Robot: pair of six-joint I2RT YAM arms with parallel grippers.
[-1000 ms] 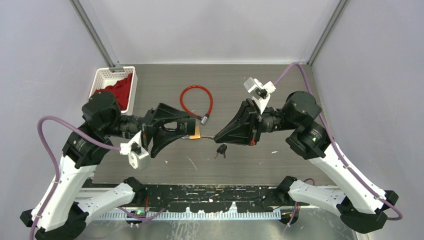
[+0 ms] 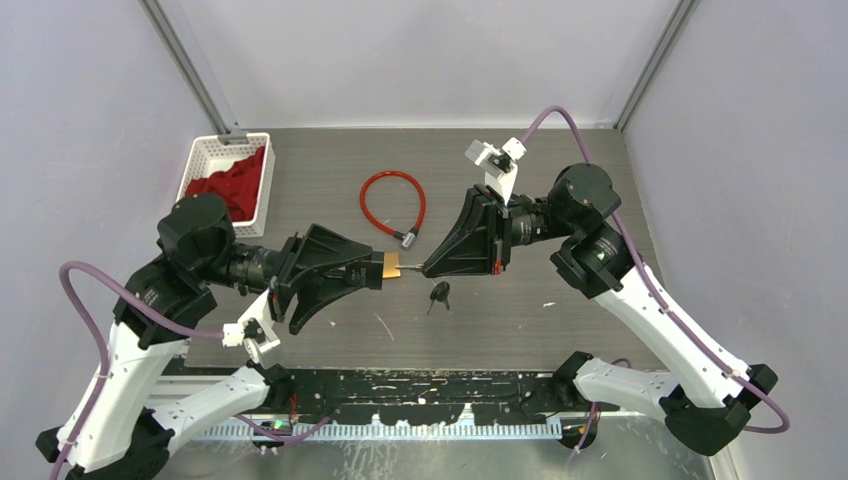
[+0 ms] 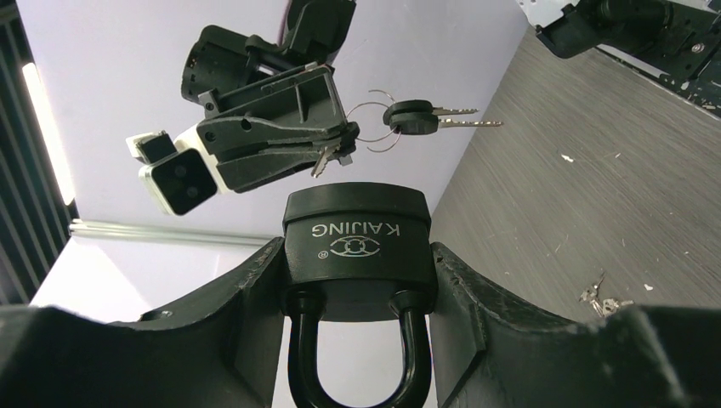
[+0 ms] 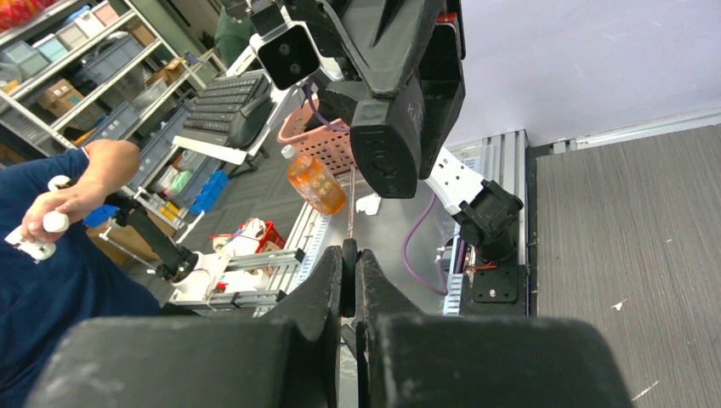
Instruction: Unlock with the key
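Observation:
In the left wrist view, my left gripper is shut on a black padlock (image 3: pixel 357 225), whose shackle (image 3: pixel 299 361) points back towards the hand. Facing it, my right gripper (image 2: pixel 428 268) is shut on a key; the key's blade (image 4: pixel 351 212) sticks out ahead of the fingers. The blade appears apart from the padlock's end face (image 4: pixel 384 161), off to one side of it in the right wrist view. Two more black-headed keys (image 3: pixel 415 117) dangle from a ring at the right gripper. The keyhole is too small to make out.
On the table lie a brass-coloured padlock (image 2: pixel 391 265), partly hidden under the left gripper, and a red cable lock (image 2: pixel 422 200). A white basket (image 2: pixel 265 190) holding red cloth (image 2: pixel 232 187) stands at the left. Around them the tabletop is largely clear.
The left gripper and black padlock have shifted slightly left and towards the front. The right gripper has moved left and a little towards the back, with the dangling keys swinging. Both still hold their things.

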